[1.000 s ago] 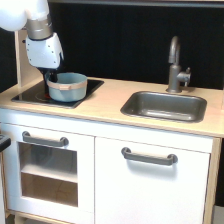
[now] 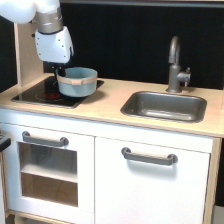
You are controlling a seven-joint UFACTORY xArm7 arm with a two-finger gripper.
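Observation:
A grey-blue pot with a pale handle is at the right part of the black cooktop, in the upper left of the view. My white gripper reaches down from above, its dark fingers at the pot's back-left rim. They appear to touch the rim, but are too small and dark to show whether they are shut on it. Whether the pot rests on the cooktop or hangs slightly above it is also unclear.
A wooden counter runs rightward, with clear room between pot and sink. A tall dark faucet stands behind the sink. Below are a left door with a window and a plain white right door, both with grey handles.
The gripper and the pot have moved together to the right, and the pot sits a little higher in the view. More of the cooktop's left side shows.

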